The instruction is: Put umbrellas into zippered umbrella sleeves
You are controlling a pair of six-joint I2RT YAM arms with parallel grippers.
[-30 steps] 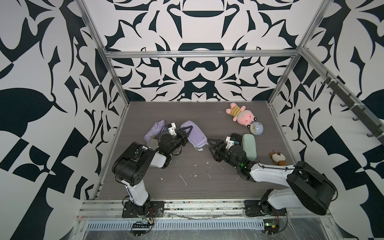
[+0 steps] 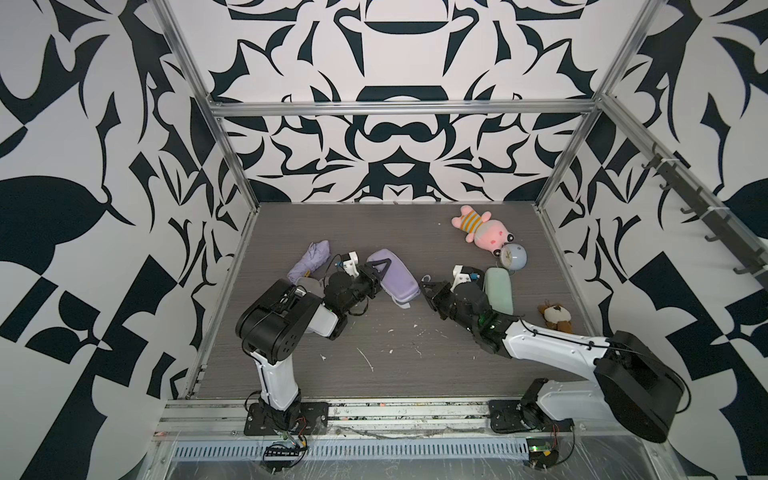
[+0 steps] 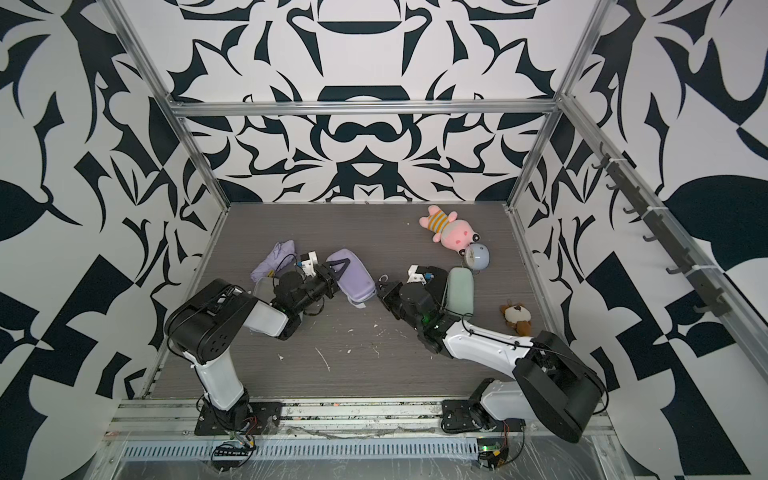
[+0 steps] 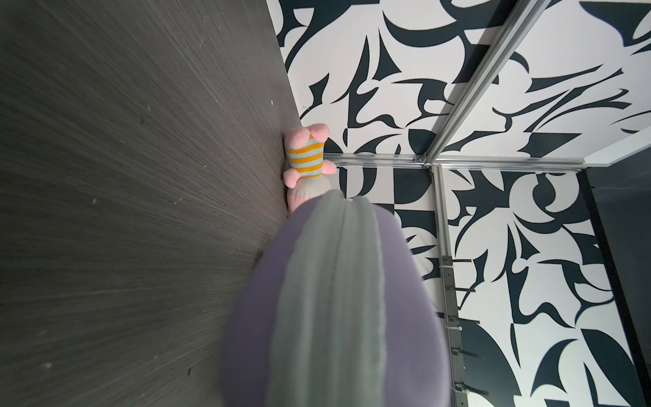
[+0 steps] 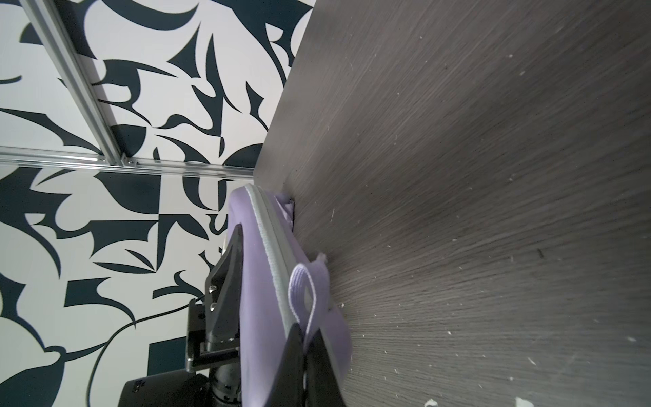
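A lavender zippered sleeve with a grey zip band is held at its far end by my left gripper, which is shut on it. A fabric loop sticks out from the sleeve's near end in the right wrist view. My right gripper is shut, its tips just beside that loop; nothing clearly shows between them. A folded lavender umbrella lies at the left of the table, partly hidden by the left arm.
A pink plush toy, a blue-grey ball, a green case and a brown plush lie on the right. The back middle of the table is clear.
My left gripper and the sleeve have shifted slightly right and toward the front. My right gripper has moved a little and stays near the sleeve's near end.
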